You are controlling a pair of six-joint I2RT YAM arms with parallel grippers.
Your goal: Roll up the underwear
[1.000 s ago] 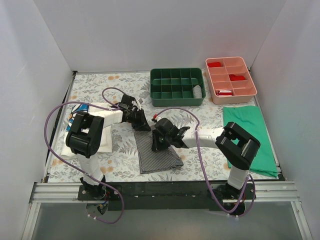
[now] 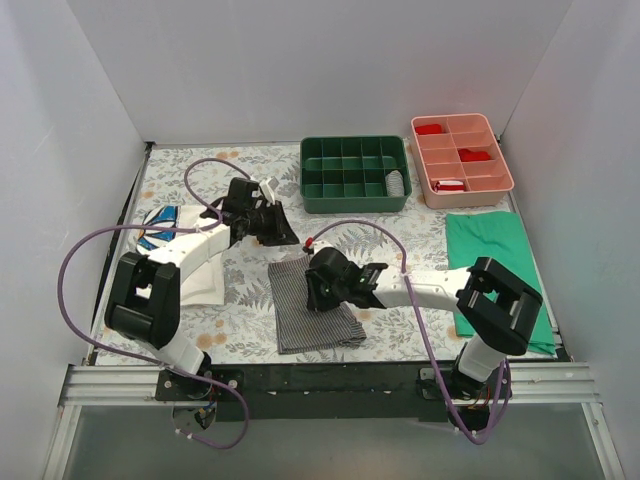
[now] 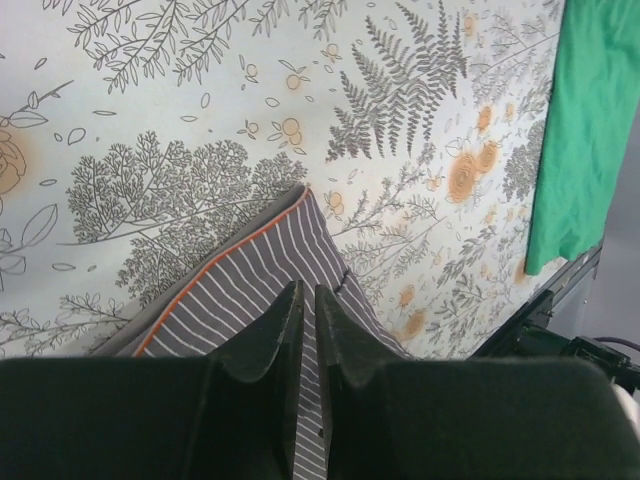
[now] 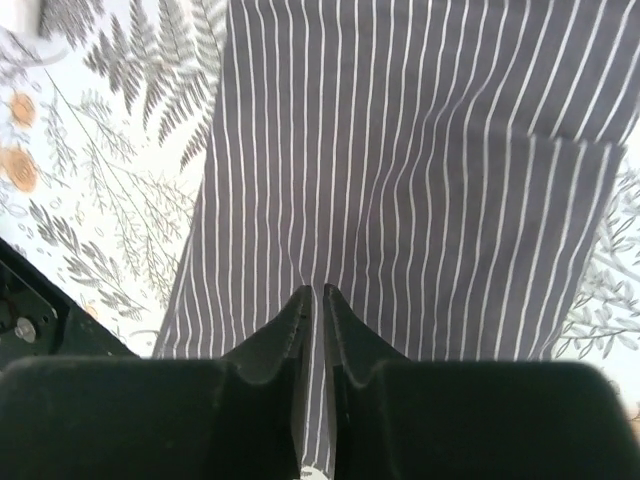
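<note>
Dark grey underwear with thin white stripes [image 2: 300,325] lies spread on the floral mat, its near part flat and its right edge creased. In the left wrist view its orange-trimmed edge [image 3: 235,250] shows, partly behind the fingers. My left gripper hangs beyond the cloth's far left corner, a narrow gap between its fingers and nothing held there. Over the middle of the cloth is my right gripper, its fingertips slightly apart; striped fabric shows between and around them, and none looks pinched.
A green divided box [image 2: 355,200] holding one rolled item [image 2: 394,184] stands at the back. Right of it is a pink divided box [image 2: 458,200] with red items. Green cloth [image 2: 490,240] lies at right, and white cloth [image 2: 205,280] at left.
My left gripper has drawn back from the underwear's far edge, up and to the left. The right gripper has shifted slightly, and the cloth has slid a little toward the near side.
</note>
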